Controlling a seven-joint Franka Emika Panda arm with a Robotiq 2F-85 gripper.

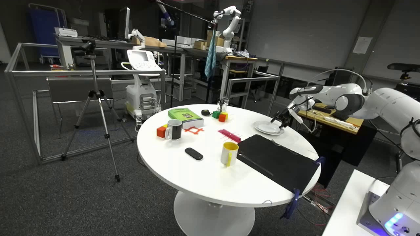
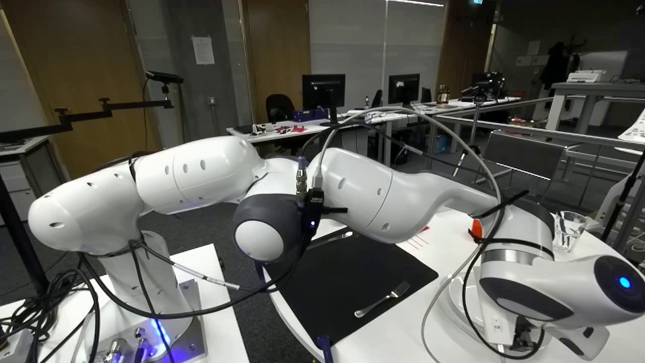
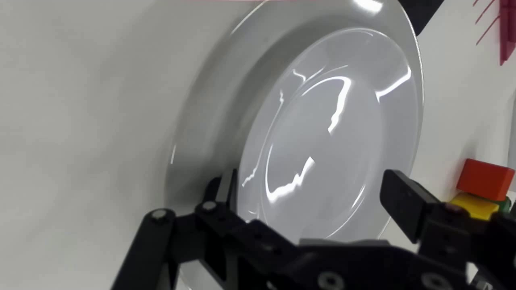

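A small white plate (image 3: 333, 145) rests on a larger white plate (image 3: 208, 116), and both are at the far right of the round table in exterior view 1. My gripper is open across the small plate. One of its fingers (image 3: 227, 188) stands right at the small plate's left rim, over the larger plate; whether it touches is hard to tell. Toward the opposite rim, the other finger (image 3: 404, 203) shows no clear contact. In exterior view 1 the gripper (image 1: 277, 123) is low over the stacked plates (image 1: 268, 127). The arm hides much of them in exterior view 2.
A black mat (image 1: 277, 160) with a fork (image 2: 382, 300) and a knife (image 2: 329, 239) lies close to the plates. Coloured blocks (image 3: 485, 179), a glass (image 1: 222, 104), a pink holder (image 1: 230, 135), two mugs (image 1: 229, 153) and a green book (image 1: 185, 117) occupy other parts of the table.
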